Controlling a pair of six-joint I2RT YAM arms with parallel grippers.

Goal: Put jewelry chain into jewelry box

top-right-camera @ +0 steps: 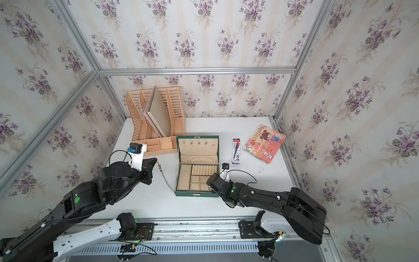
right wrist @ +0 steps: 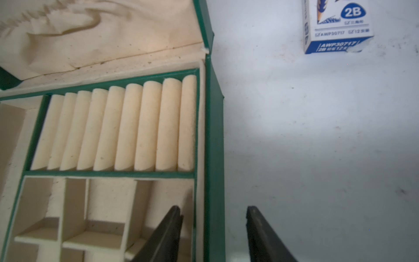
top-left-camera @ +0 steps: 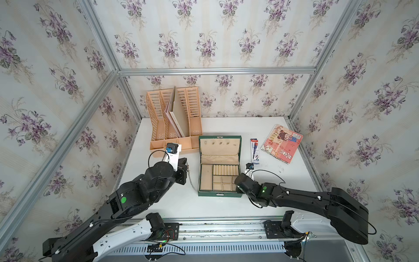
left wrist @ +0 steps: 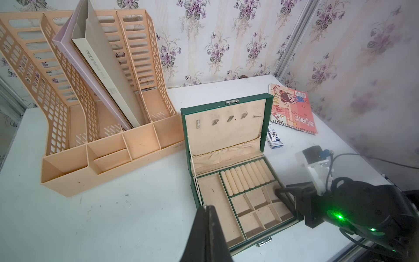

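Observation:
The jewelry box [top-left-camera: 220, 192] stands with its lid up, its green rim around beige compartments and a row of ring rolls [right wrist: 126, 126]. Left of it my left gripper is raised above the table and shut, and the thin jewelry chain [top-right-camera: 166, 178] dangles from its tips beside the box's left wall. In the left wrist view I cannot make out the chain at the fingertips. My right gripper is part open at the box's right wall [right wrist: 213, 174], one finger over the inside compartments, the other outside, with a gap on that outer side.
A peach desk organizer [left wrist: 104, 170] with folders stands at the back left, close to the lid. A pencil box [top-left-camera: 254, 150] and a pink notebook [top-left-camera: 282, 143] lie to the right. The front of the table is clear.

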